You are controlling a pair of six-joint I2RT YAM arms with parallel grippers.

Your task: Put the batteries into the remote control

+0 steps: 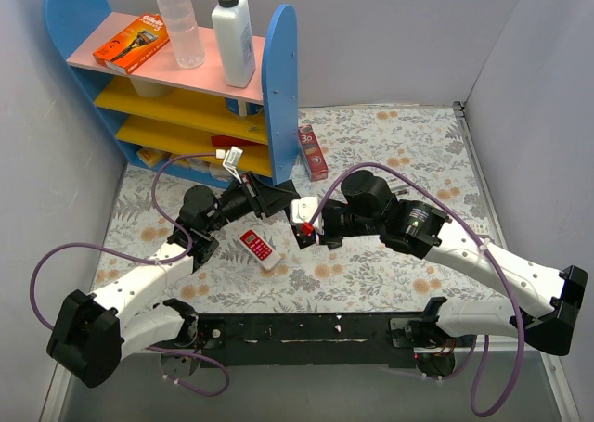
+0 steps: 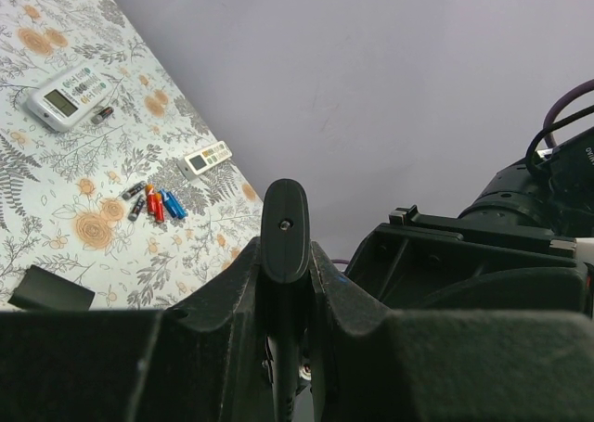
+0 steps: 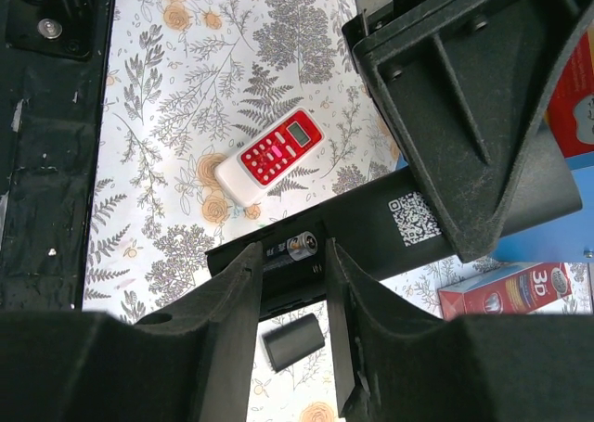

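Note:
A black remote control (image 3: pixel 371 216), its back with the open battery compartment facing the right wrist camera, is held above the table. My left gripper is shut on it; the remote shows edge-on in the left wrist view. One dark battery with a silvery end (image 3: pixel 302 246) lies in the compartment; whether it is fully seated, I cannot tell. My right gripper is open, its fingertips on either side of that battery, close to the compartment. Below, a small black piece like a battery cover (image 3: pixel 293 341) rests on the table.
Several loose batteries (image 2: pixel 156 205) lie on the table. Around stand a white remote (image 2: pixel 70 95), a smaller white remote (image 2: pixel 204 159), a red-and-white remote (image 3: pixel 271 155), a red box (image 1: pixel 313 153) and a blue shelf (image 1: pixel 281 93). The two arms meet closely mid-table.

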